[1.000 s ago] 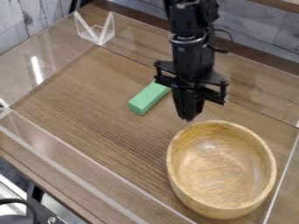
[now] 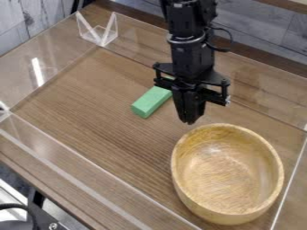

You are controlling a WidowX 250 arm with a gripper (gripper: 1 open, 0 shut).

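Note:
A black robot arm reaches down from the top of the camera view, and its gripper (image 2: 189, 111) hangs shut above the wooden surface, with nothing visible between its fingers. It is just behind the rim of a large tan bowl (image 2: 225, 196) at the lower right. A green block (image 2: 151, 101) lies to the left of the gripper, apart from it. The bowl looks empty.
The wooden work surface (image 2: 84, 126) is clear on the left and in front of the block. A pale wall edge runs along the back, with a clear plastic piece (image 2: 100, 29) at the top left. Cables show at the bottom left corner.
The gripper has shifted slightly left, toward the green block. The block and the bowl have not moved.

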